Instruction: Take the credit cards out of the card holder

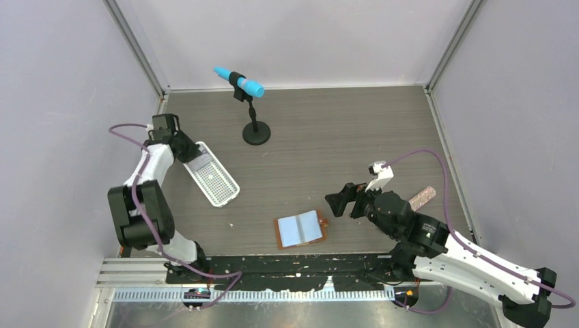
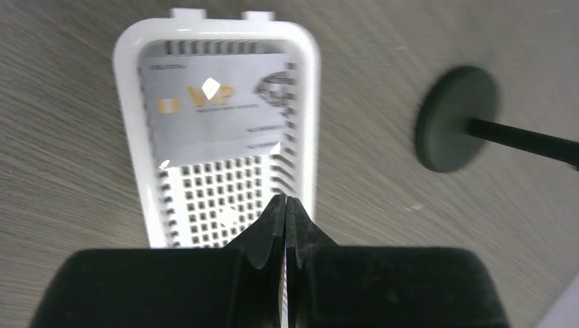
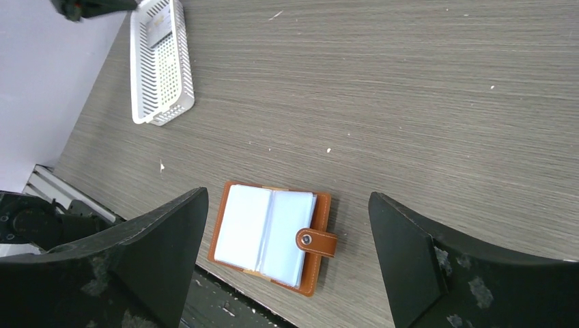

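Observation:
The card holder [image 3: 321, 273], brown leather with clear sleeves spread flat, lies near the table's front edge; its sleeves look pale and empty of any printed card. In the white basket [image 2: 309, 102] a grey VIP card [image 2: 205, 130] rests at one end. Over that basket my left gripper is shut, with nothing visible between its fingertips; the card lies apart from them. My right gripper stands open above and to the right of the holder, its fingers wide apart and empty.
A microphone stand [image 1: 256, 132] holding a blue microphone [image 1: 251, 88] rises at the back, right of the basket. Beside the right arm lies a speckled pinkish object [image 1: 422, 198]. Much of the table's middle and back right is bare.

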